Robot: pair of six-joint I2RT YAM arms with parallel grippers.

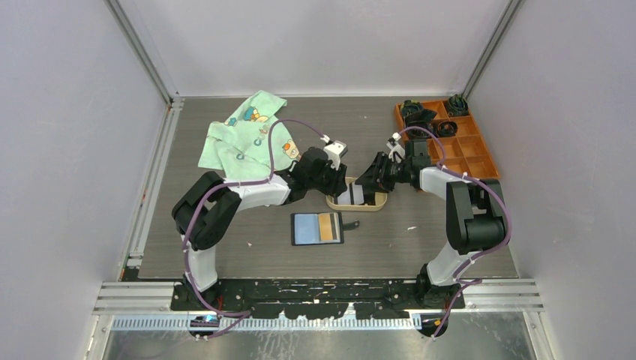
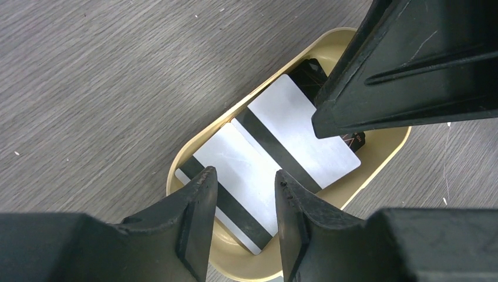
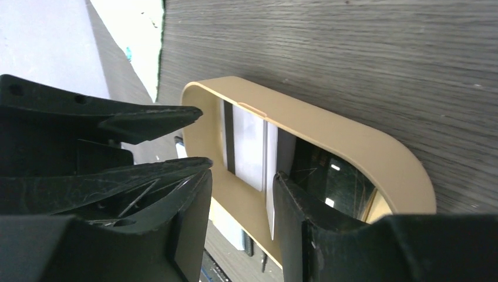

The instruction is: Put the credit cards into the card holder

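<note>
A tan tray (image 1: 356,207) holds white cards (image 2: 288,117) with black stripes, and dark cards (image 3: 326,176) beside them. My left gripper is over the tray's left end, part open, no card visibly held. My right gripper is at the tray's right part, part open; in the right wrist view a white card stands out between its fingers, whether touched cannot be told. The card holder (image 1: 306,229) lies open below the tray, with blue and tan sections.
A green patterned cloth (image 1: 240,142) lies at the back left. An orange compartment organizer (image 1: 469,146) with coiled black items is at the back right. The table's front middle around the holder is mostly clear.
</note>
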